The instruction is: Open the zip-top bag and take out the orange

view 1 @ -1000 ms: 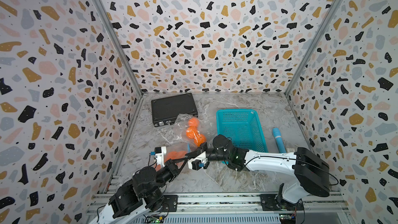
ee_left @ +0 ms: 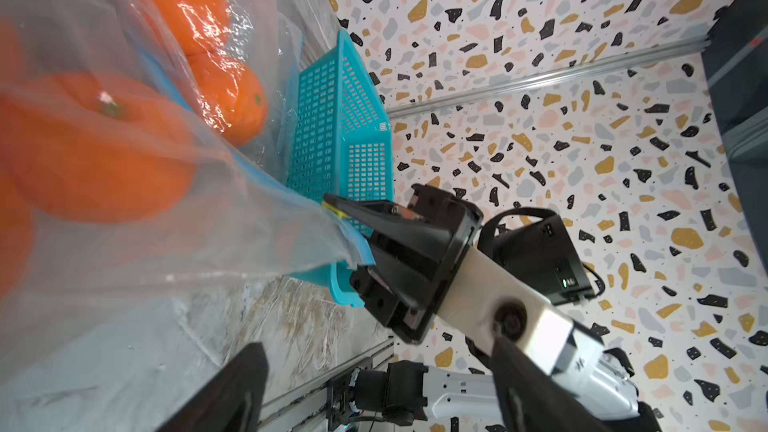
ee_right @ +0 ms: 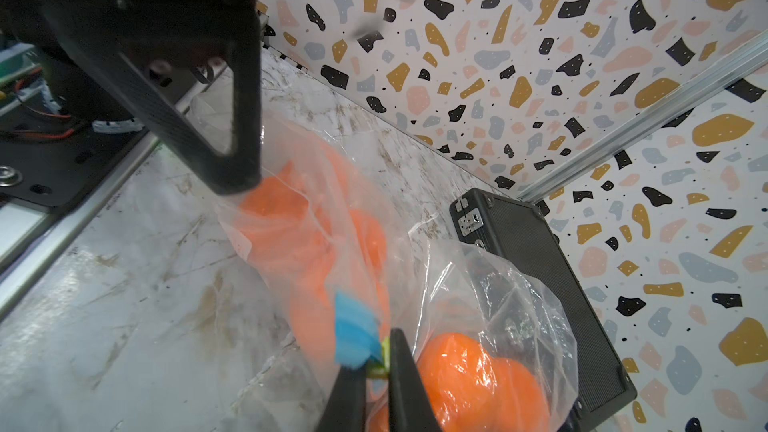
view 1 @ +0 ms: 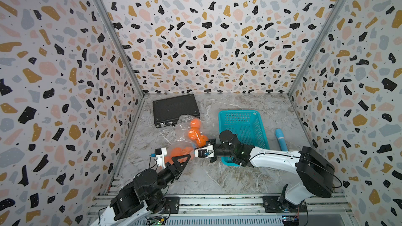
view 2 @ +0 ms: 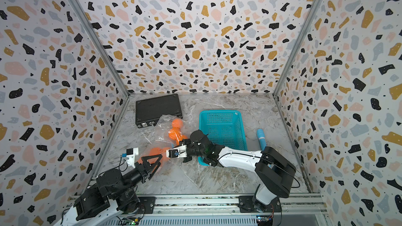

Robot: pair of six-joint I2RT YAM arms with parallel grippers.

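Note:
A clear zip bag (ee_right: 280,216) with oranges (ee_left: 104,160) lies near the front left of the table. My right gripper is shut on its blue zip strip, the corner pulled out toward the right arm. My left gripper (view 1: 181,161) stands part open just left of that held corner, above the bag's front, with nothing seen between its fingers. Behind, a second clear bag (ee_right: 512,296) holds several oranges (view 1: 195,133).
A teal basket (view 1: 242,125) stands right of the bags, behind the right arm. A black case (view 1: 175,108) lies at the back left, a blue cylinder (view 1: 281,140) at the right. Bare table is at the left and front.
The right arm has shifted up and slightly rightward from a second ago.

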